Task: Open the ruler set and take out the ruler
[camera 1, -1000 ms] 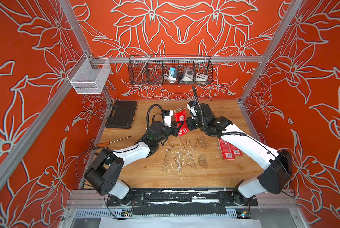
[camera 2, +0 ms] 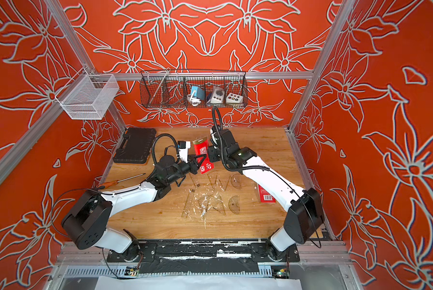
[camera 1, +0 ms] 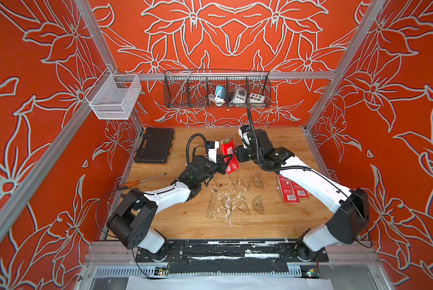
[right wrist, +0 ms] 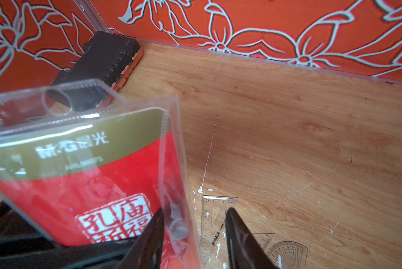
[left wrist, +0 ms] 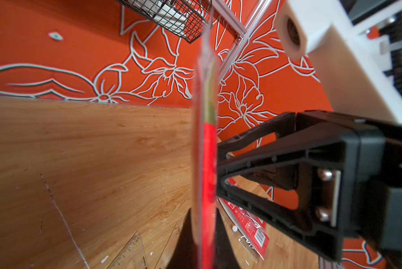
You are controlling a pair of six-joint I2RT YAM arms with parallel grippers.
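Observation:
A red ruler-set packet (camera 1: 231, 157) in a clear sleeve hangs above the table's middle, upright and edge-on in the left wrist view. My left gripper is shut on it, low down. On its right side, my right gripper stands open with its fingertips close to the packet's side edge. In the right wrist view the packet's printed face (right wrist: 97, 188) fills the left, and its clear side edge shows between the fingers. Whether the fingertips touch it cannot be told. The sleeve's top, with a hang hole, looks flat.
Clear rulers, set squares and protractors (camera 1: 258, 205) lie among white scraps on the table's front middle. Two red packets (camera 1: 288, 189) lie at right under the right arm. A black case (camera 1: 154, 145) and an orange screwdriver (camera 1: 131, 184) are at left. The back right is clear.
The packet's top has shifted slightly left. My right gripper has moved a little, remaining beside the packet; the left arm looks almost still.

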